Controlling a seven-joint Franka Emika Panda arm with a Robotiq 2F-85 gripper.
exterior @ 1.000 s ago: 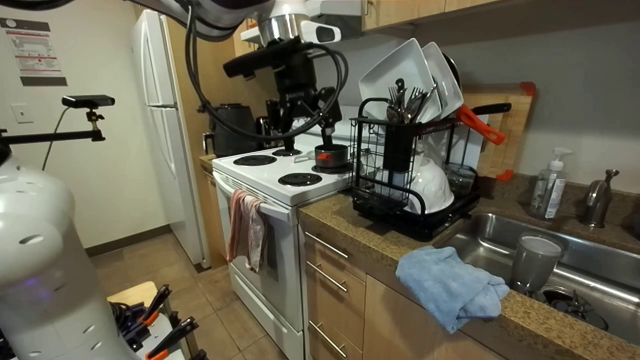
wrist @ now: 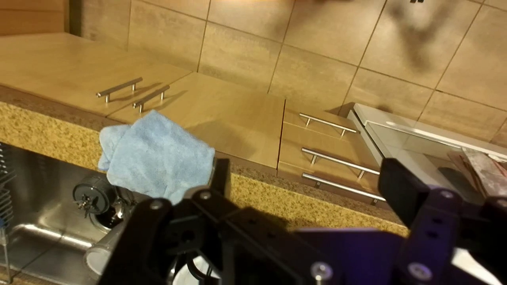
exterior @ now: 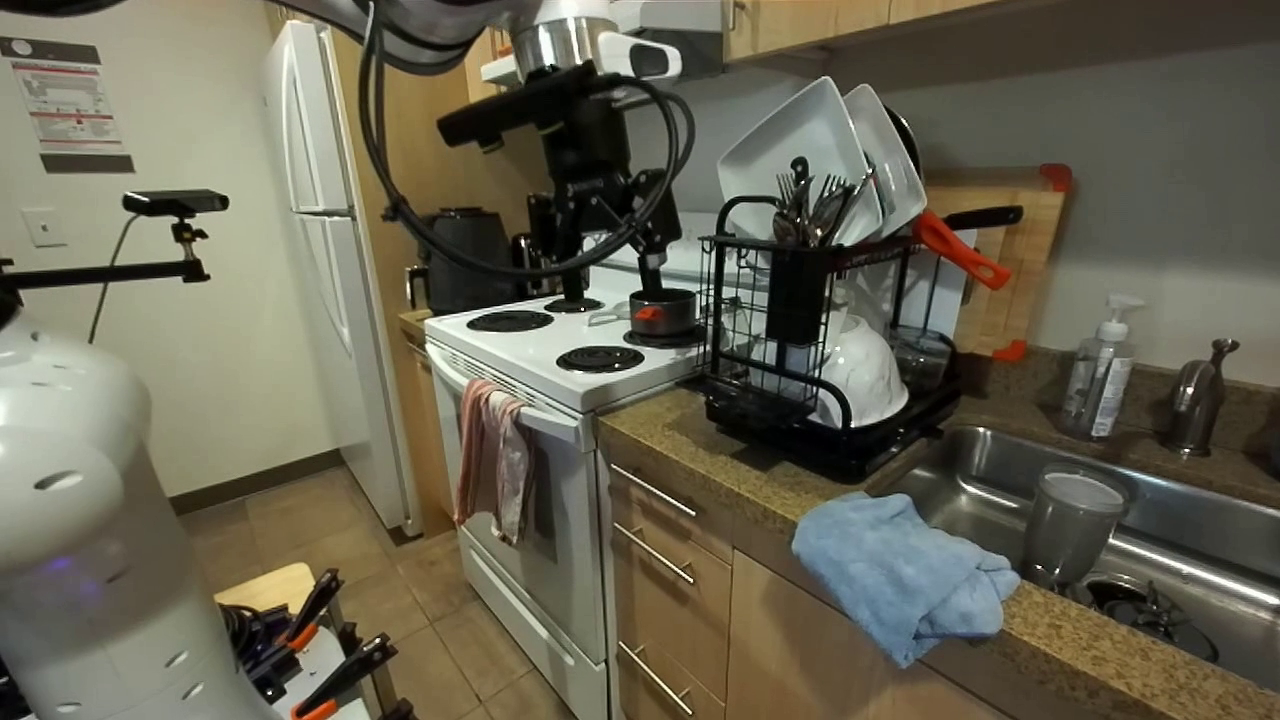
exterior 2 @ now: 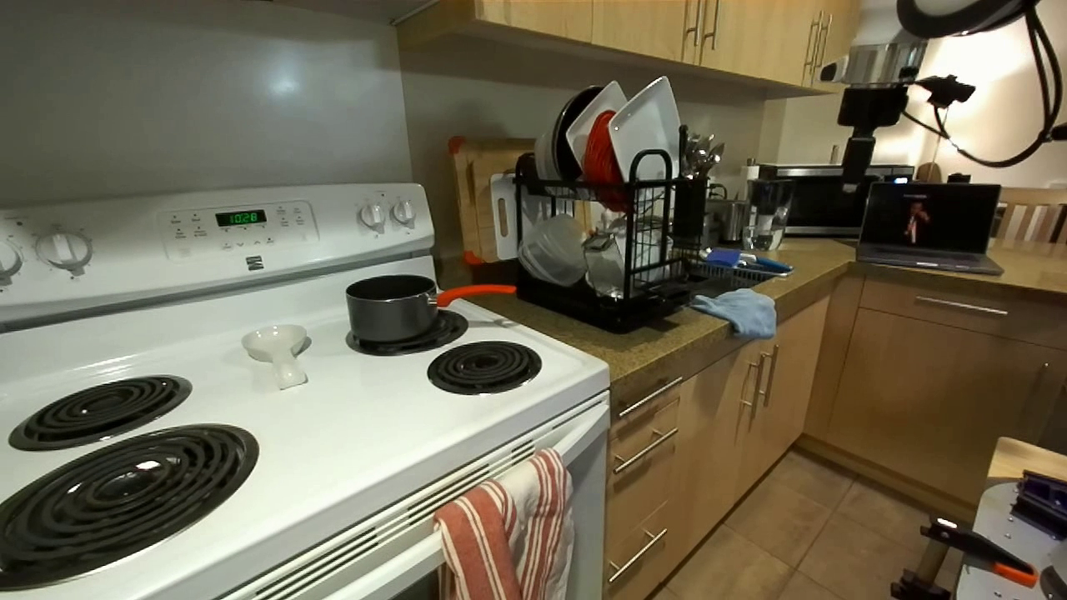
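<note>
My gripper (exterior: 613, 286) is open, with its two fingers wide apart and nothing between them. In exterior view 2 the gripper (exterior 2: 855, 185) hangs in the air at the right, well away from the stove. The wrist view looks down past the spread fingers (wrist: 401, 187) at the counter edge and drawers. A folded blue cloth (wrist: 159, 156) drapes over the counter's front edge by the sink. On the stove's back right burner sits a dark pot (exterior 2: 395, 310) with a red handle; a white spoon rest (exterior 2: 276, 346) lies left of it.
A black dish rack (exterior: 780, 402) loaded with plates, bowls and cutlery stands between stove and sink. In the sink (exterior: 978, 462) is a clear cup (exterior: 1074, 528). A striped towel (exterior 2: 510, 530) hangs on the oven handle. An open laptop (exterior 2: 925, 225) occupies the far counter.
My gripper has shifted very slightly to the left and up in exterior view 1. Its fingers stay apart, and the cloth, pot and dishes have not moved.
</note>
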